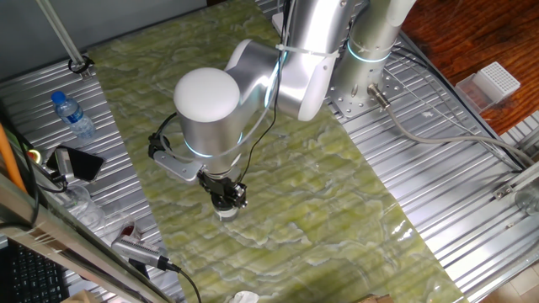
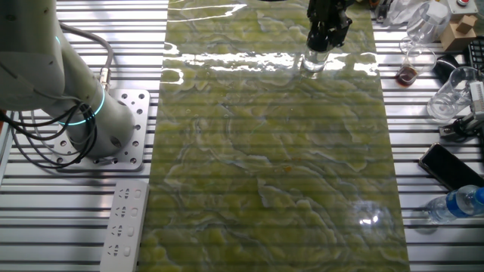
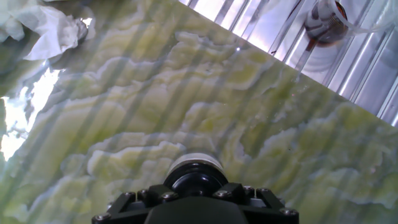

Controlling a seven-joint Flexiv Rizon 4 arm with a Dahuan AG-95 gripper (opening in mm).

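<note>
In the wrist view a small clear container with a round black top point(image 3: 196, 177) sits between the two fingers of my gripper. A pale rim shows past the black top. From the second exterior view, the container's clear body point(image 2: 312, 63) is directly under my dark gripper point(image 2: 327, 34), at or close to the green marbled mat point(image 2: 272, 151). The first exterior view has the gripper point(image 1: 226, 194) pointing down over the mat, with the container's pale base point(image 1: 226, 215) below it. Whether the fingers press on it is hidden.
Crumpled white tissue point(image 3: 53, 31) lies on the mat. Off its edge, on the slatted table, are a cup with brown liquid point(image 2: 407, 74), a clear beaker point(image 2: 454, 94), a phone point(image 2: 451, 168) and a water bottle point(image 2: 457, 204). Much of the mat is bare.
</note>
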